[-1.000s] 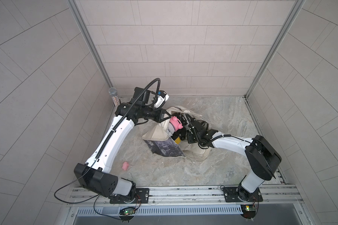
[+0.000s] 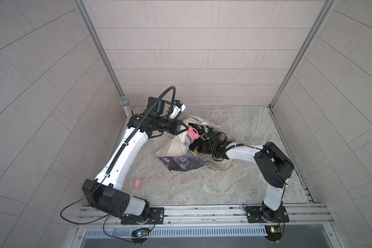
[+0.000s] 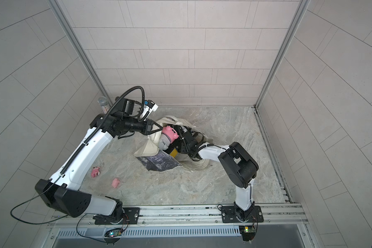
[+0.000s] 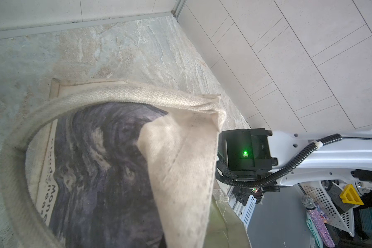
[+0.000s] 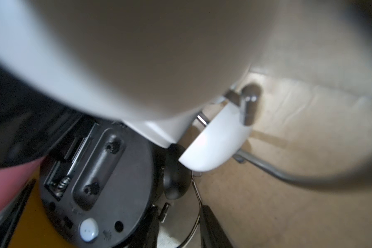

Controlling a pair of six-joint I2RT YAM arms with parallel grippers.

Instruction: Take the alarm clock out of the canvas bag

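The canvas bag [image 2: 171, 146] lies with its mouth open at mid-floor. At its left rim my left gripper [image 2: 186, 129] is shut, apparently pinching the canvas edge; its fingertips do not show in the left wrist view. My right gripper reaches inside the bag, its fingers [image 5: 210, 227] apart with a gap between them. Just left of them is the alarm clock [image 5: 128, 181]: a dark round back with an open battery slot and a white knob. White dome-shaped parts [image 5: 215, 142] sit above it. From above, the right arm largely hides the clock.
A pink-and-grey toy [image 3: 169, 133] and a yellow object [image 3: 173, 153] share the bag. Pink pieces [image 3: 115, 182] lie on the floor at the front left. A glittery microphone [image 2: 126, 106] stands by the left wall. Floor right of the bag is mostly clear.
My right arm has swung left, carrying its gripper slightly leftward and deeper among the bag's contents. The bag's right part has shifted a little. The left arm has stayed still.
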